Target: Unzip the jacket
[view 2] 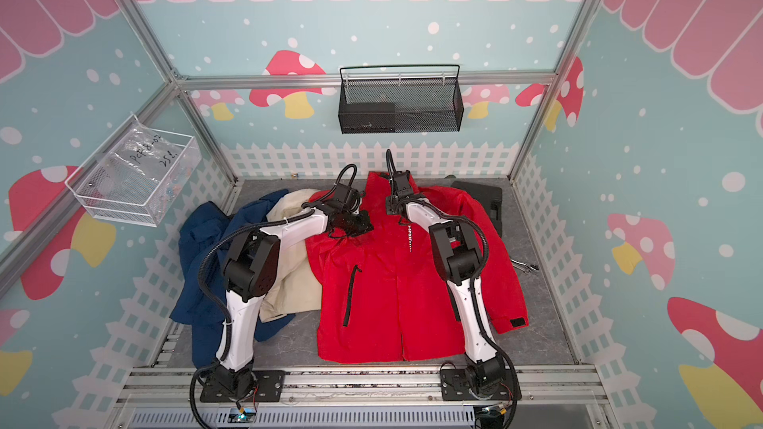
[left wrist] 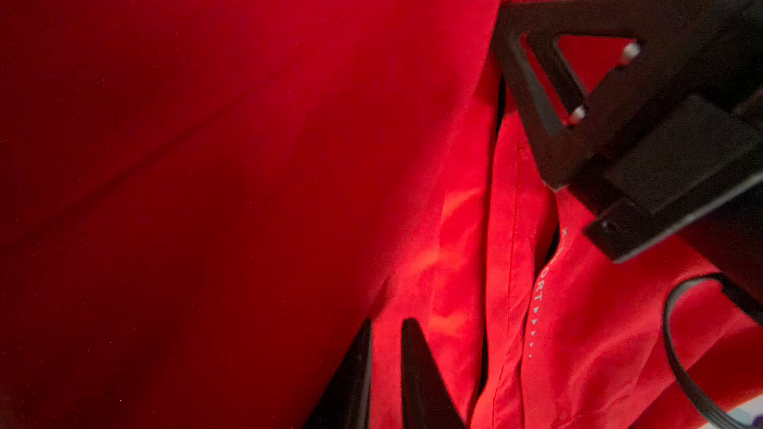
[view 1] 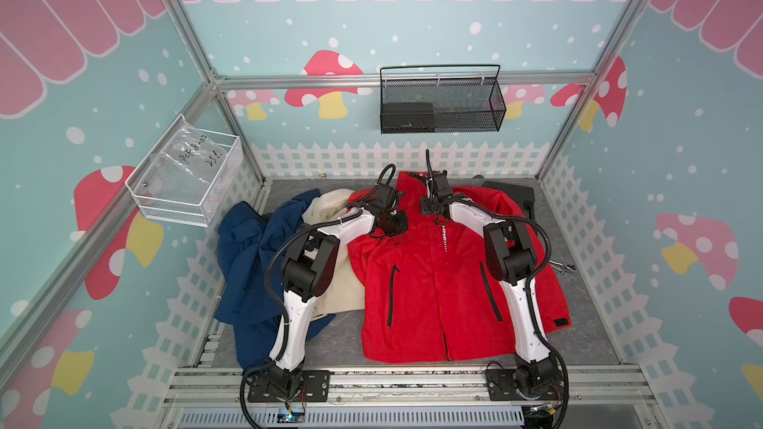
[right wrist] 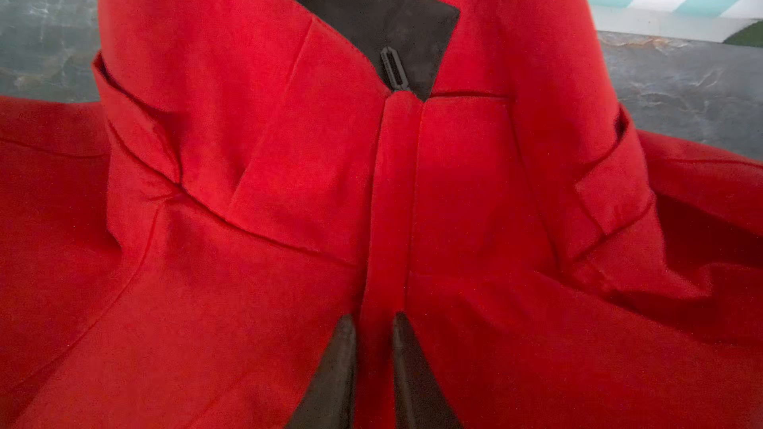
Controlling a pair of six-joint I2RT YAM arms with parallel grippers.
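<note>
The red jacket (view 1: pixel 413 294) lies front up on the table, its hem toward the robot bases. In the right wrist view a dark zipper pull (right wrist: pixel 394 69) stands at the top of the front placket (right wrist: pixel 393 182), against the black collar lining (right wrist: pixel 357 8). Below it my right gripper points along the placket, part open and holding nothing visible. My left gripper is closed to a narrow gap over the jacket's chest, with red fabric between its fingers and a raised fold beside them. The exact grip point is hard to make out.
Blue clothing (view 1: pixel 246 270) and a cream garment (view 1: pixel 341 270) lie left of the jacket. A dark flat object (view 2: pixel 481 198) sits at the back right, with a metal tool (view 2: pixel 524 266) near it. Both forearms are close together above the chest.
</note>
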